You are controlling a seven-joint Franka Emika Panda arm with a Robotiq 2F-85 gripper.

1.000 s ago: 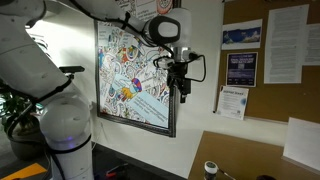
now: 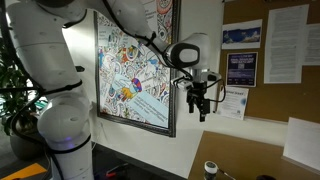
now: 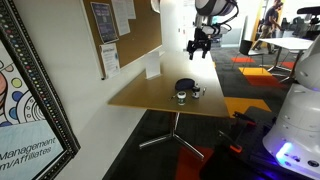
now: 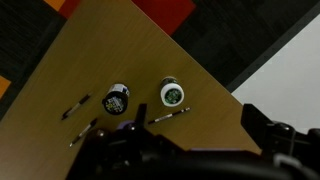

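High above the tabletop, my gripper (image 2: 194,112) hangs open with its fingers pointing down and nothing between them. In the wrist view, a small bottle with a white-and-green top (image 4: 172,92) lies ahead of the open fingers, and a black-lidded jar (image 4: 116,98) stands left of it. Thin pens or markers (image 4: 168,116) lie around both. Exterior view 2 shows a dark round bowl or pan (image 3: 186,84) beside the small containers. Part of it may be hidden by my finger in the wrist view.
The wooden table (image 3: 140,97) is bare over much of its length. A white panel (image 3: 153,66) stands along its wall side. Behind my arm are a framed colourful poster (image 2: 135,75) and a corkboard (image 2: 270,100) with pinned papers.
My arm has moved right and downward in exterior view 1, bringing the gripper lower. It is open, and the objects on the table have not visibly moved.
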